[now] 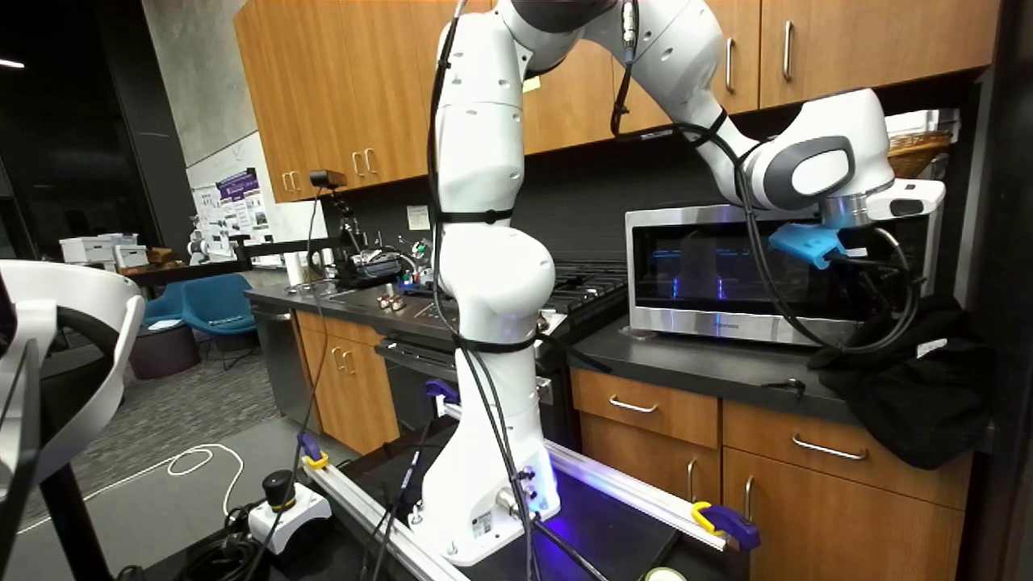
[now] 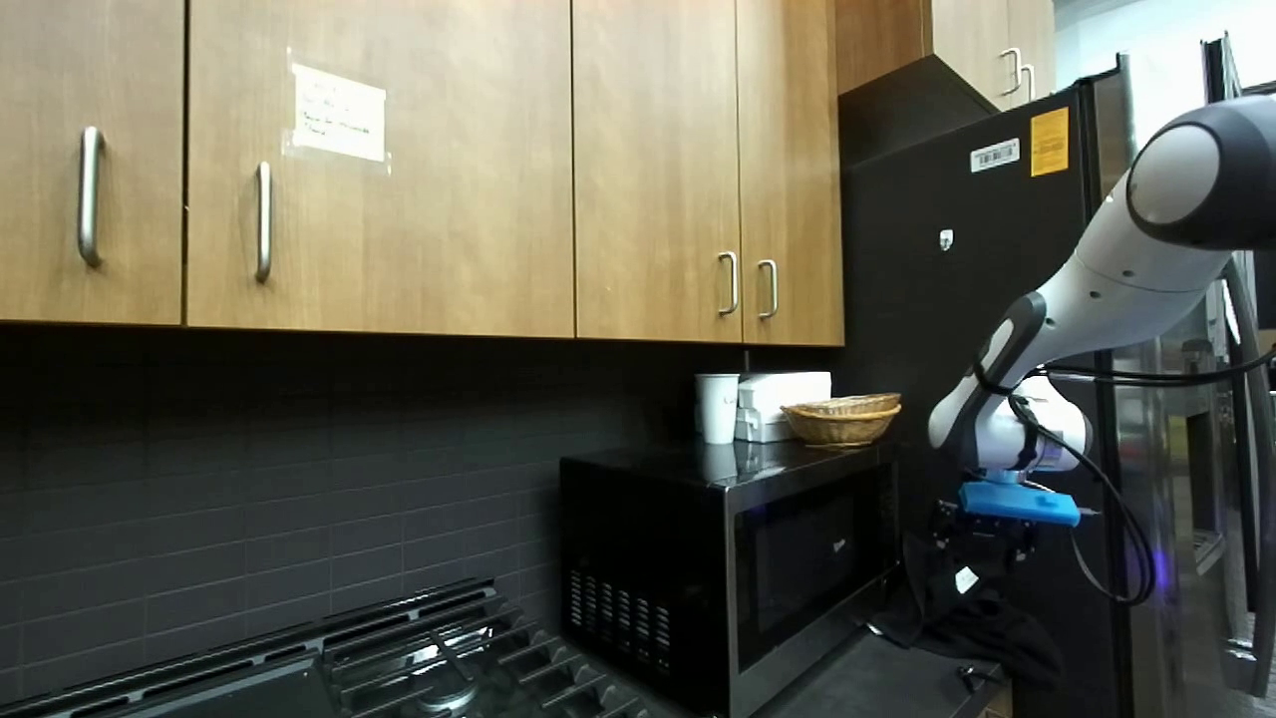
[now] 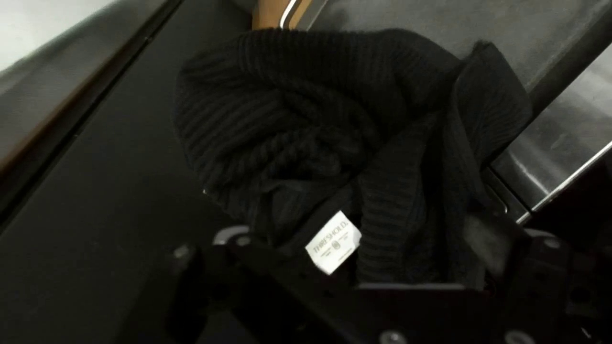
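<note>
A black ribbed cloth (image 3: 310,114) with a white label (image 3: 333,241) lies bunched on the counter; in the first exterior view the cloth (image 1: 905,392) drapes over the front edge at the right end. Over it hangs my gripper, open, with dark fingers spread to either side of the label in the wrist view. Nothing is held. From the first exterior view the gripper (image 1: 871,286) is dark and hard to make out against the microwave, above the cloth. The second exterior view also puts the gripper (image 2: 983,535) over the cloth (image 2: 987,634).
A microwave (image 1: 775,315) stands beside the cloth, close to my hand. A black fridge (image 2: 957,287) bounds the other side. On the microwave are a wicker basket (image 2: 843,425) and a white cup (image 2: 718,407). A small black object (image 1: 786,386) lies on the otherwise clear counter front.
</note>
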